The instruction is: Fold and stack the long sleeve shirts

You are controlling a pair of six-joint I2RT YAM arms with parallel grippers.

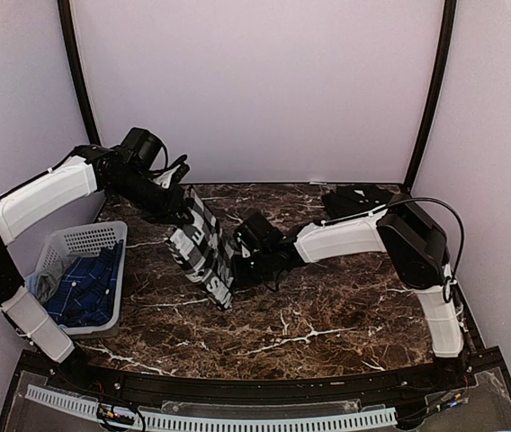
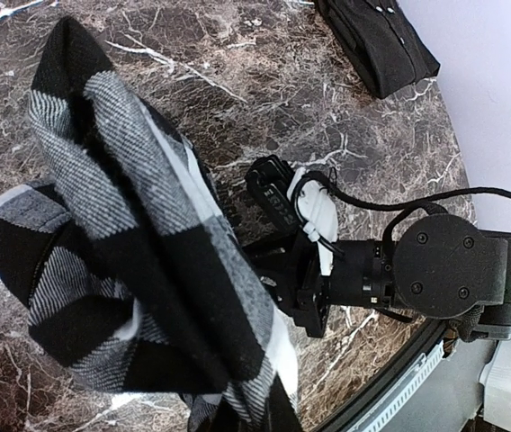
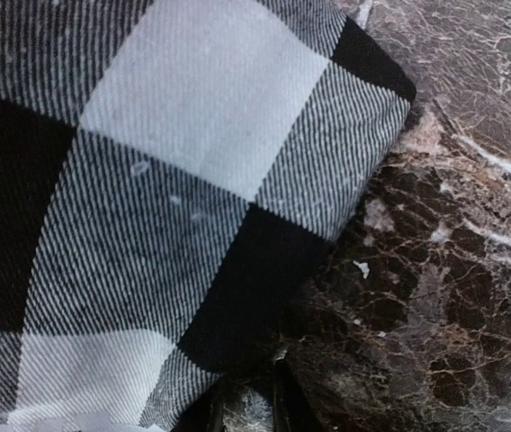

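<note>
A folded black and white plaid shirt [image 1: 203, 252] hangs between my two grippers, tilted and narrow in the top view, its white lettering in sight. My left gripper [image 1: 183, 214], the higher of the two, is shut on its upper left edge; in the left wrist view the cloth [image 2: 174, 243] runs down into the fingers at the bottom. My right gripper [image 1: 240, 261] is shut on the right edge, lower and nearer the table. Plaid cloth [image 3: 174, 180] fills much of the right wrist view. A folded black shirt [image 1: 360, 200] lies at the back right.
A white basket [image 1: 119, 261] holding a blue plaid shirt [image 1: 85, 292] and grey cloth [image 1: 50, 277] stands at the left, close to the left arm. Bare marble table [image 1: 327, 315] spreads across the front and right.
</note>
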